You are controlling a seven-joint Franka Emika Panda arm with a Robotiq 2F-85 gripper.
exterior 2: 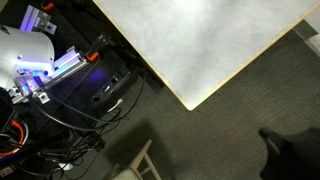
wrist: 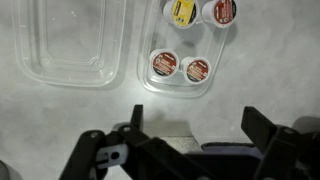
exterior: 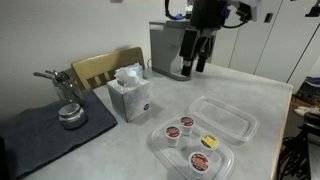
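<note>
My gripper stands open above the table, its dark fingers (wrist: 258, 127) spread wide with nothing between them. In exterior view 1 the gripper (exterior: 193, 71) hangs in the air behind the two trays. A clear plastic tray (exterior: 160, 146) holds several coffee pods: red-topped pods (exterior: 173, 133) and a yellow-topped one (exterior: 209, 141). Beside it lies a second clear tray (exterior: 225, 117), which is empty. In the wrist view the pod tray (wrist: 185, 88) is at the top centre, beyond the fingertips, and the empty tray (wrist: 70, 40) is at the upper left.
Behind the gripper stands a grey coffee machine (exterior: 165, 45), partly hidden by the arm. A white box (exterior: 130, 99) with tissue-like contents is left of it. Farther left, a dark mat (exterior: 45, 140) holds a metal canister (exterior: 72, 116). The table front holds the tray of coffee pods.
</note>
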